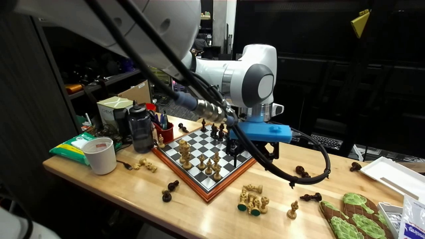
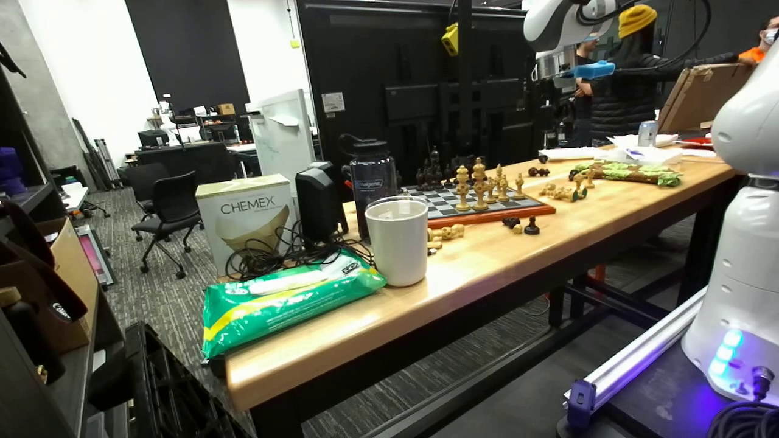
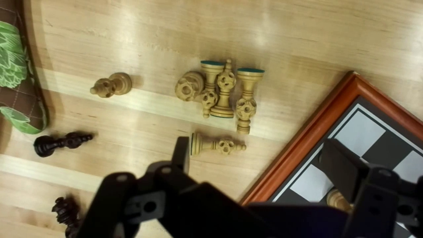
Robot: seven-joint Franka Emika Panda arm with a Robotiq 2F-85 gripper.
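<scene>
My gripper is open, its fingers wide apart with nothing between them. In exterior view 1 it hangs above the table by the right edge of the chessboard [image 1: 206, 196]. Several light wooden chess pieces lie clustered on the table; in the wrist view a lying piece [image 3: 218, 146] is nearest my left finger, with another lying piece [image 3: 246, 103] beyond it. A single light piece [image 3: 112, 85] stands apart to the right. Light pieces [image 1: 185, 157] and dark pieces [image 1: 219, 133] stand on the board.
Loose dark pieces, all of them [image 1: 310, 197] lying down, are scattered right of the board. A patterned mitt [image 1: 360, 215] and a white tray [image 1: 392, 175] occupy the right end. On the left stand a white cup [image 1: 99, 156] and a dark bottle [image 1: 141, 129]. Bare table separates these groups.
</scene>
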